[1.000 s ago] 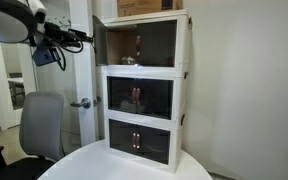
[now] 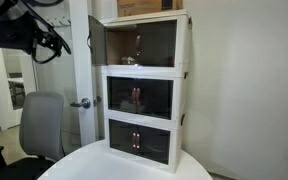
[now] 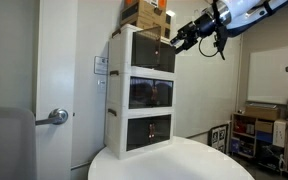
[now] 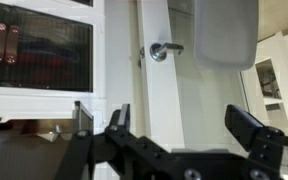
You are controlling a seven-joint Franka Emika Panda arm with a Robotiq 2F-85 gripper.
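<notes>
A white cabinet point(image 2: 182, 85) with three stacked dark-fronted tiers stands on a round white table. Its top tier has the left door point(image 2: 98, 42) swung open and the right door point(image 2: 159, 43) shut. A small pale item point(image 2: 129, 60) lies inside, too small to make out. My gripper point(image 2: 54, 50) hangs in the air left of the open door, apart from it. In the wrist view my gripper is open, its dark fingers point(image 4: 242, 122) wide apart with nothing between them; the cabinet shows at the left there, partly cut off.
Cardboard boxes point(image 3: 146, 17) sit on top of the cabinet. A grey chair point(image 2: 42, 125) and a room door with a metal handle point(image 2: 81, 103) are at the left. The white tabletop point(image 2: 94, 165) is bare in front of the cabinet.
My gripper has moved left, away from the cabinet's open door, which it was close to a second ago. That door and the cabinet look unchanged.
</notes>
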